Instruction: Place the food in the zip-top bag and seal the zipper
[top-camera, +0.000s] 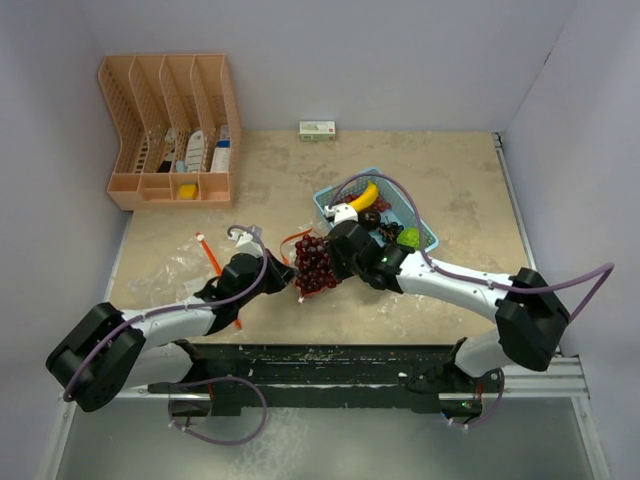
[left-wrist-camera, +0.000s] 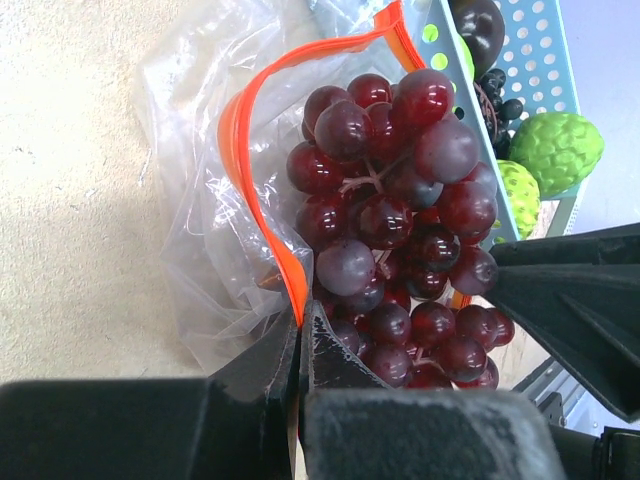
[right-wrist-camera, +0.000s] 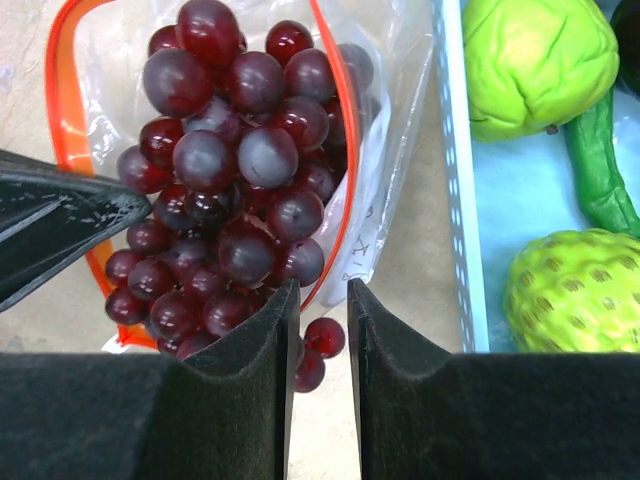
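A clear zip top bag (left-wrist-camera: 190, 200) with an orange zipper rim (right-wrist-camera: 348, 120) holds a bunch of dark red grapes (top-camera: 316, 266), its mouth spread. My left gripper is shut on the rim at the near left; the orange strip runs in between its fingertips. At the right side of the mouth, my right gripper has its fingers a narrow gap apart. The rim meets its left fingertip, and a few grapes and table show through the gap. Whether anything is pinched there I cannot tell. Some grapes hang low at the mouth's near edge.
Right behind the bag stands a blue basket (right-wrist-camera: 462, 200) with a banana (top-camera: 364, 197), green fruit (left-wrist-camera: 556, 153) and other food. Another clear bag with an orange strip (top-camera: 208, 254) lies at left. A tan organizer (top-camera: 120, 190) stands at the back left.
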